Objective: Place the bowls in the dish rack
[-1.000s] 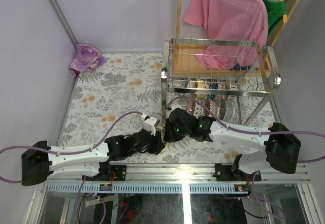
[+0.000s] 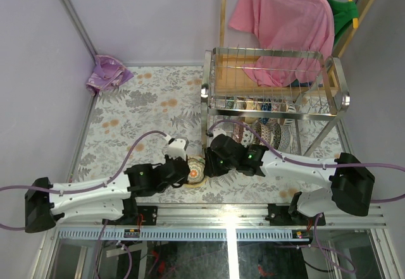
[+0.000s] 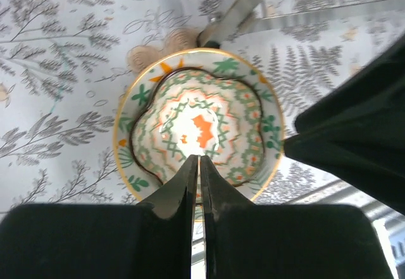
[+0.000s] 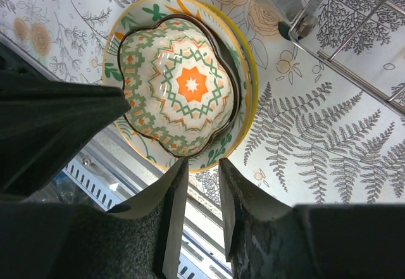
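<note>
A patterned bowl [image 4: 178, 89] with a wavy dark rim rests on a larger plate-like dish [image 3: 133, 133] at the front, beside the dish rack's left leg [image 3: 240, 7]. My left gripper is shut over the dish's near rim, nothing visible between its fingers. My right gripper hovers at the bowl's near right edge, its fingertips a little apart. The dish rack [image 2: 272, 112] holds several patterned bowls and dishes [image 2: 266, 133] upright in its lower tier.
The upper tier of the rack is empty. Pink [image 2: 281, 7] and green shirts hang behind it. A folded purple cloth [image 2: 106, 74] lies at the left edge. The floral mat left of the rack is clear.
My left gripper has moved left and a little back, uncovering more of the bowl in the top view. The right arm looks nearly unchanged.
</note>
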